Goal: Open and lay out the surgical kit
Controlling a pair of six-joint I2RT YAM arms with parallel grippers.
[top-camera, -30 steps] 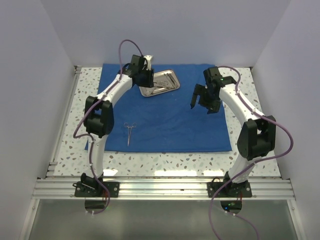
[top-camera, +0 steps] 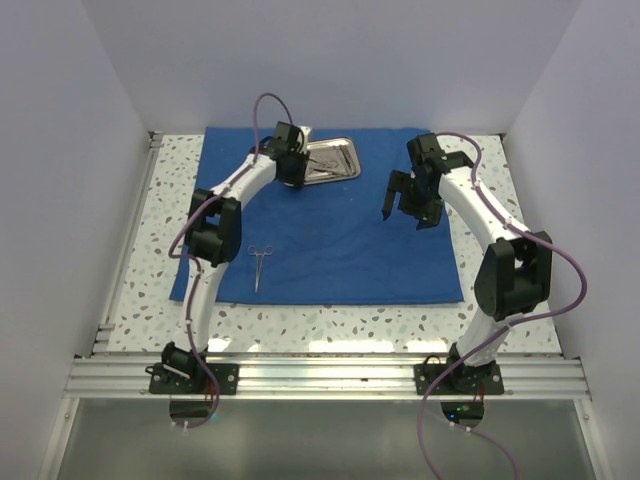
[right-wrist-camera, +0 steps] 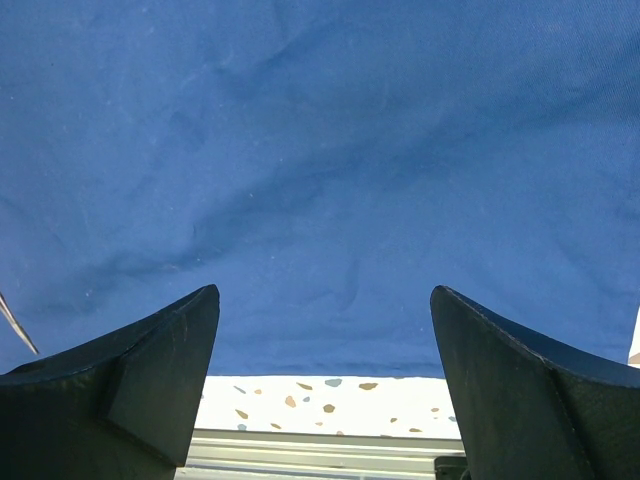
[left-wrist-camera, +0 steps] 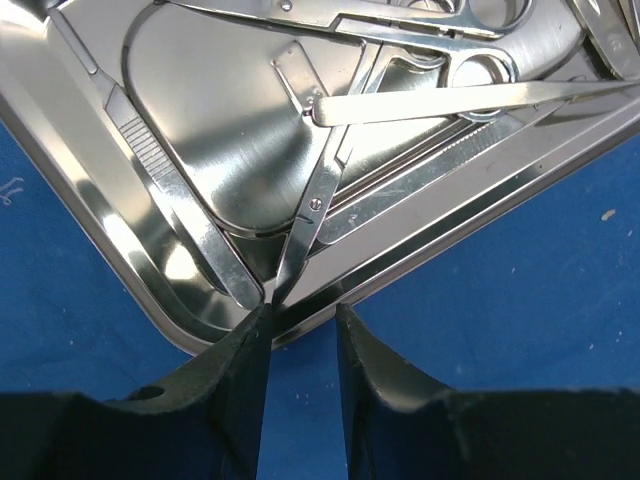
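Observation:
A steel tray [top-camera: 352, 170] rests on the back of the blue cloth [top-camera: 350, 250], holding forceps, a kidney dish [left-wrist-camera: 210, 80], scissors [left-wrist-camera: 316, 203] and other instruments. My left gripper is over the tray's near corner, part open, with the scissors' tips close by its left fingertip; whether they touch I cannot tell. A pair of clamp-like scissors [top-camera: 258, 268] lies alone on the cloth at front left. My right gripper [top-camera: 405, 200] stands open over the right side of the cloth, empty.
The middle and front right of the cloth are clear. Speckled table surface [top-camera: 140, 280] borders the cloth, with grey walls around it.
My left gripper moved toward the tray and down over its left end during the last second. The right arm is nearly still.

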